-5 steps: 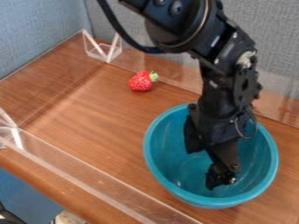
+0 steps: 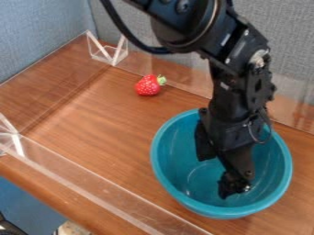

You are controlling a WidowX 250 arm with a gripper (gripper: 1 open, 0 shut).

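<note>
My gripper [image 2: 225,165] reaches down into a round teal bowl [image 2: 175,184], its dark fingers spread open low inside it. I see nothing held between them, though the arm hides part of the bowl's interior. A red strawberry [image 2: 150,84] lies on the wooden table [image 2: 86,119], behind and to the left of the bowl.
Clear low walls border the table along the back and near edges, with white corner pieces [image 2: 108,51] at the back left. Grey padded walls stand behind. The table left of the bowl is mostly bare.
</note>
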